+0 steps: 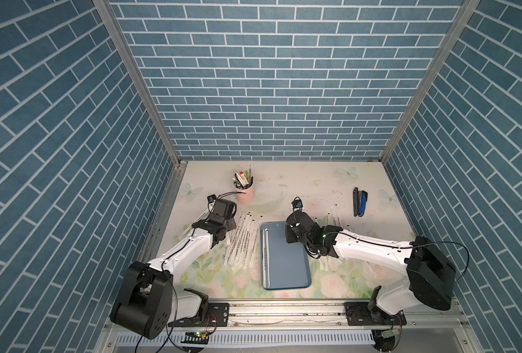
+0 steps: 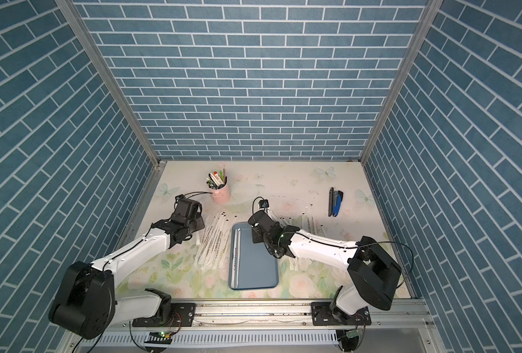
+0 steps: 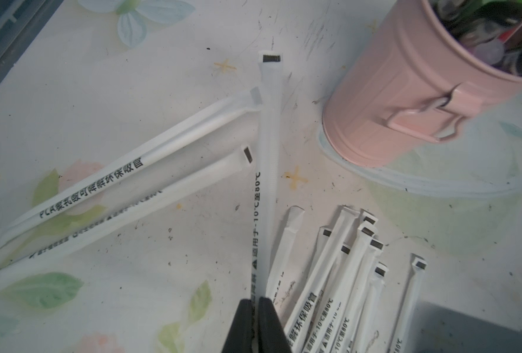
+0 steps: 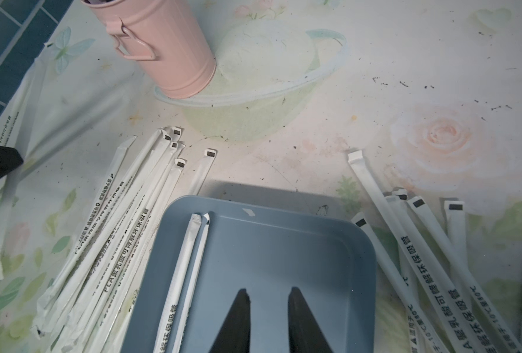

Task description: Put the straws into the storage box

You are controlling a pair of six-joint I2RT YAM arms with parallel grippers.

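A paper-wrapped straw (image 3: 268, 176) is pinched in my left gripper, shut on it and raised over the table. In the right wrist view this held straw (image 4: 15, 188) appears at the far left edge, beside the left gripper's dark finger (image 4: 1, 163). The blue-grey storage box (image 4: 272, 213) has two straws (image 4: 180, 270) lying lengthwise along its left wall. Above the box, my right gripper stands part open with nothing between its fingers. A pile of straws (image 1: 243, 241) lies left of the box, and more straws (image 4: 425, 259) lie to its right.
A pink pen cup (image 3: 402, 88) stands behind the left pile, close to the held straw's far end. Two loose straws (image 3: 131, 153) lie at the table's left side. A stapler (image 1: 362, 203) and a dark object (image 1: 355, 201) rest at the back right. Behind the box the table is clear.
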